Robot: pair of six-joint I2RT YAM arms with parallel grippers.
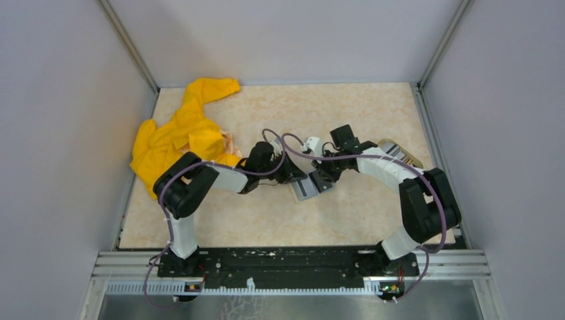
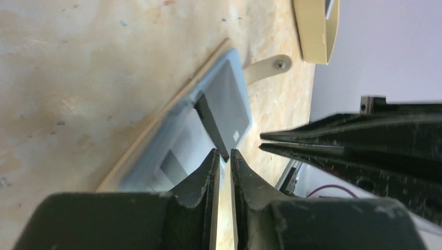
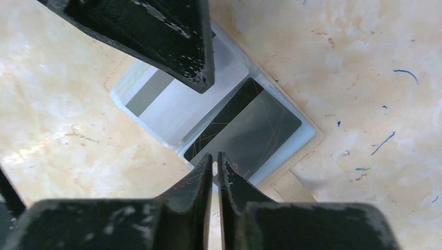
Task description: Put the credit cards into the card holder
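Note:
The card holder [image 1: 300, 195] lies open on the table at centre, cards in both pockets: a pale card with a grey stripe [image 3: 182, 109] and darker cards [image 3: 255, 130]. My left gripper hangs over the holder, its fingertips close together; whether anything is between them is unclear. My right gripper is over the dark cards, its fingertips nearly touching, with a small light gap and no card visible between them. In the left wrist view the right gripper's dark fingers reach in from the right; in the right wrist view part of the left gripper covers the holder's upper side.
A tan tray [image 1: 416, 160] with more cards stands at the right. A crumpled yellow cloth [image 1: 166, 147] covers the back left of the table. The back middle and front of the table are clear.

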